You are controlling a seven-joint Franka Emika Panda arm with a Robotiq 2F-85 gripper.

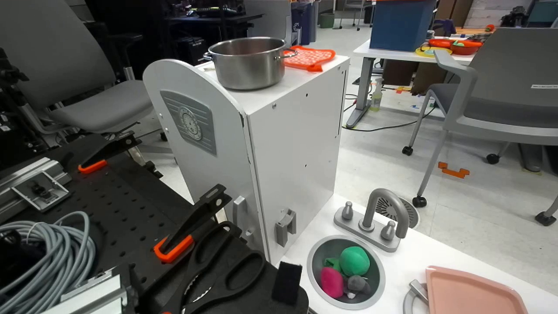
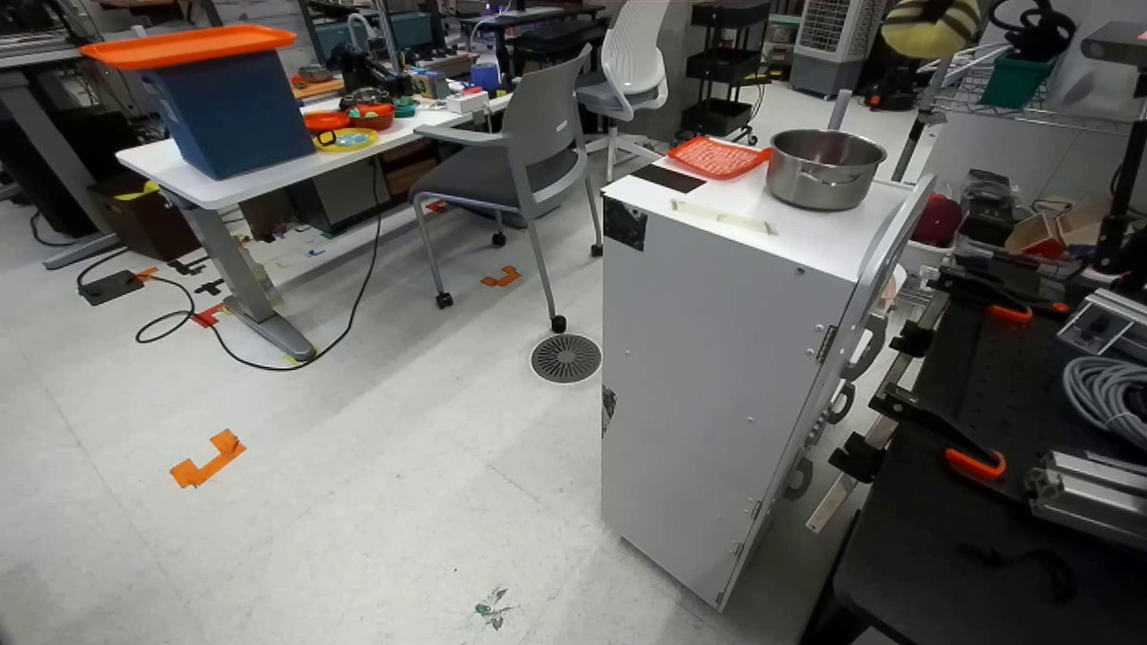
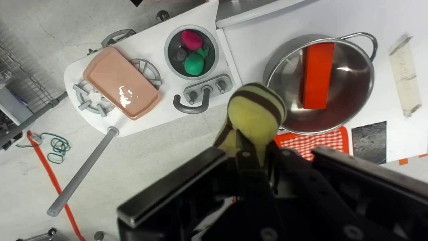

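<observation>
In the wrist view my gripper is shut on a yellow plush toy (image 3: 256,114) with dark brown stripes. Its black fingers partly cover the toy's near end. The same toy (image 2: 922,26) hangs high at the upper right of exterior view 2, above the level of the white cabinet top. Exterior view 1 shows neither toy nor gripper. A steel pot (image 1: 248,65) stands on the cabinet (image 1: 298,151). Inside the pot (image 3: 357,90), from above, lies a red-orange block (image 3: 319,76).
Beside the pot lies a red checked cloth (image 2: 718,157). Lower down, the round sink (image 1: 314,267) holds green, pink and grey soft toys. A grey faucet (image 1: 387,196) rises behind the sink, and a pink tray (image 1: 473,293) rests over the toy burners.
</observation>
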